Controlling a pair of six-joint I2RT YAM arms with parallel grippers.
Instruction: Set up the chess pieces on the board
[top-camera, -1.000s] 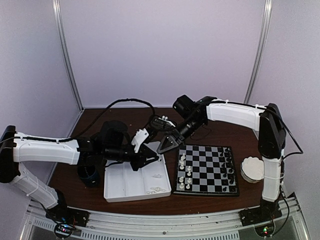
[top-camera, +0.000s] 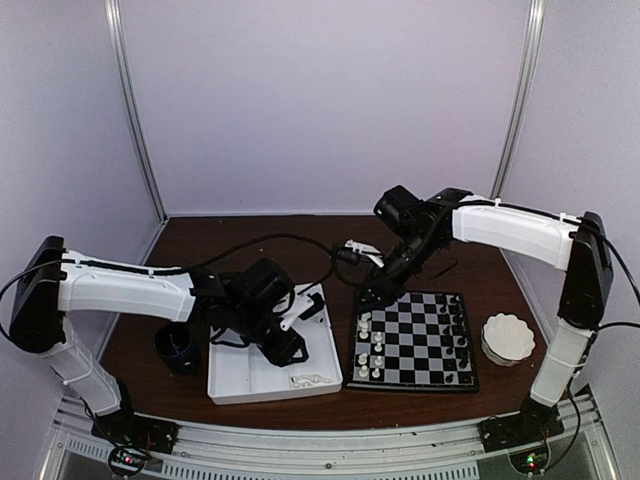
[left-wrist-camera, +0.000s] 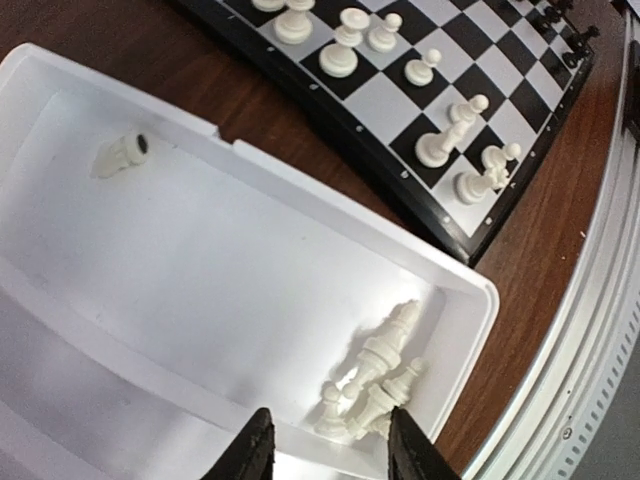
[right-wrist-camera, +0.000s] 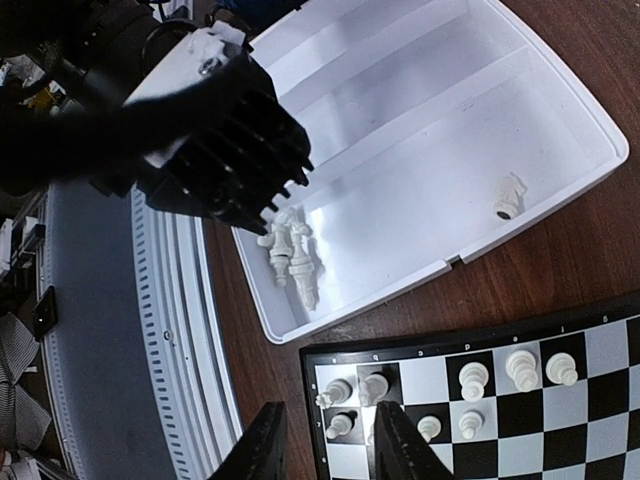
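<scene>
The chessboard (top-camera: 412, 330) carries white pieces along its left side and black pieces (top-camera: 460, 340) along its right. Beside it lies the white tray (top-camera: 240, 360). A cluster of white pieces (left-wrist-camera: 378, 375) rests in the tray's near corner; one more white piece (left-wrist-camera: 122, 155) lies on its side toward the far end. My left gripper hangs over the tray, open and empty, its fingers at the image's bottom, just short of that cluster. Over the board's left side is my right gripper, open, with nothing seen held; white pieces (right-wrist-camera: 373, 388) stand on the board beyond its fingers.
A dark cup (top-camera: 177, 345) stands left of the tray, and a round white-topped container (top-camera: 508, 338) right of the board. Part of the left arm (right-wrist-camera: 220, 150) reaches into the right wrist view. The back of the table is clear.
The left gripper has moved toward the near end of the tray. My right gripper has swung right, from beside the tray to the board's far left corner, widening the space between the arms.
</scene>
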